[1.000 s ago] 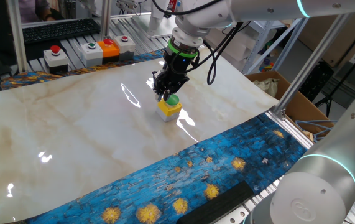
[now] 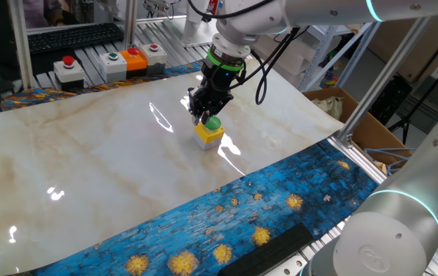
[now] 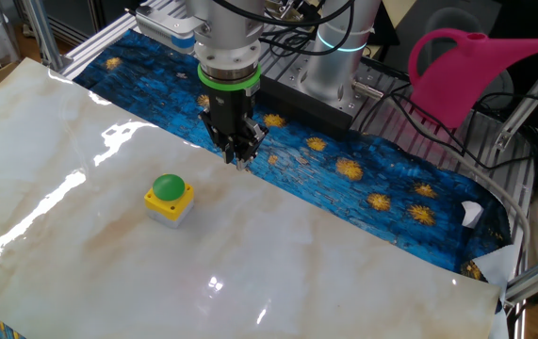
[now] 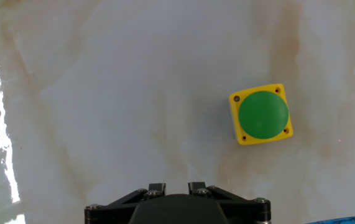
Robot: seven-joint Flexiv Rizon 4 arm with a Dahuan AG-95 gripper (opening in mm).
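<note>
A push-button box with a yellow top and a large green dome (image 4: 263,115) stands upright on the marbled sheet, right of centre in the wrist view. Its pale base (image 3: 171,218) shows in exterior view 2. My gripper hangs above the sheet, off to one side of the box. In exterior view 2, the gripper (image 3: 236,163) is to the right of the green button and apart from it. Exterior view 1 has the gripper (image 2: 198,120) overlapping the button's edge. A narrow empty gap shows between the fingertips, so the fingers are slightly open.
Several button boxes, one with an orange body (image 2: 133,63), line the rail behind the sheet. A keyboard (image 2: 69,38) lies beyond. A pink watering can (image 3: 466,80) stands near the arm's base. The marbled sheet (image 2: 88,169) is otherwise clear.
</note>
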